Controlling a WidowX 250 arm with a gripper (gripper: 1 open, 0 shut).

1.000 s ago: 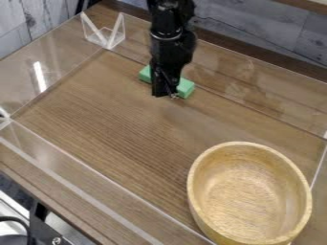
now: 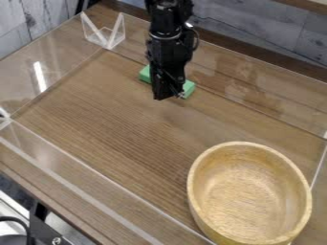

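The black robot gripper (image 2: 166, 88) hangs low over a green rectangular object (image 2: 185, 88) in the upper middle of the table, covering much of it. The green piece shows on both sides of the gripper's fingers. The gripper looks shut; whether anything is between its fingertips cannot be told at this size.
A large tan round bowl (image 2: 250, 201) sits at the lower right. Clear plastic brackets stand at the top left and left edge. The wooden table (image 2: 115, 144) is clear through the middle and lower left. A grey wall runs along the back.
The gripper has shifted very slightly over the green object. The bowl has not moved.
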